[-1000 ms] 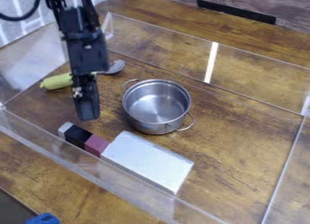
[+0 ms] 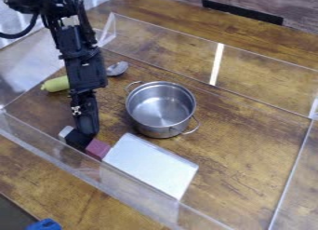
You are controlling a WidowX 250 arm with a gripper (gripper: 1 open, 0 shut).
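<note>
My gripper [image 2: 82,128] reaches down at the left, its fingertips just at a dark block with a reddish-purple end [image 2: 87,143] by the near clear wall. It looks shut, with nothing visible between its fingers. A steel two-handled pot [image 2: 161,108] stands to its right. A white rectangular board or tray [image 2: 151,166] lies right of the block, and a yellow-green elongated object [image 2: 55,84] lies behind the arm, near a silver spoon [image 2: 117,68].
Clear low walls enclose the wooden work surface [image 2: 248,131], whose right side is free. A blue object [image 2: 44,224] sits outside at the bottom left.
My gripper has moved down and slightly left toward the dark block. The pot, board and other objects look unmoved.
</note>
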